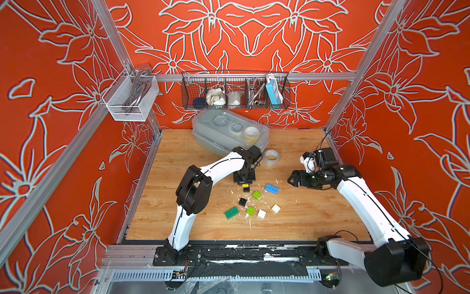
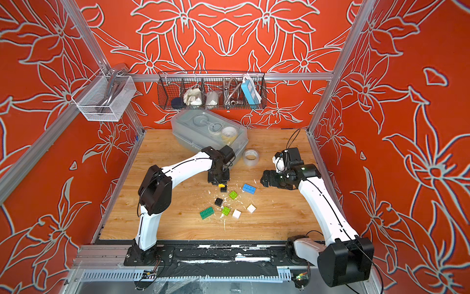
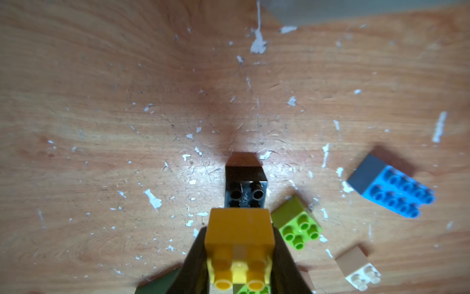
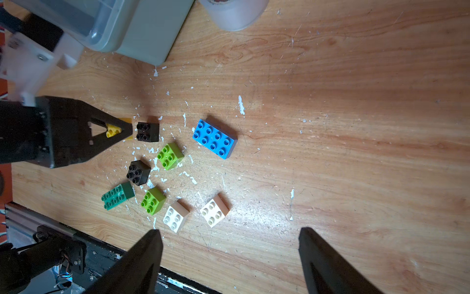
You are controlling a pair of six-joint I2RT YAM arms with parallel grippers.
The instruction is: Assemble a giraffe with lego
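Note:
My left gripper is shut on a yellow brick (image 3: 239, 232), raised above the table just by a black brick (image 3: 246, 188). A second black brick (image 4: 138, 172), two lime bricks (image 4: 170, 155), a blue brick (image 4: 214, 138), a green brick (image 4: 118, 195) and two white bricks (image 4: 214, 210) lie loose on the table. My right gripper stands open, empty, right of the blue brick, its fingers at the bottom of the right wrist view.
A translucent lidded box (image 1: 215, 134) and a tape roll (image 1: 270, 156) sit at the back. Bare table (image 4: 357, 122) is clear to the right and at the far left. Baskets hang on the walls.

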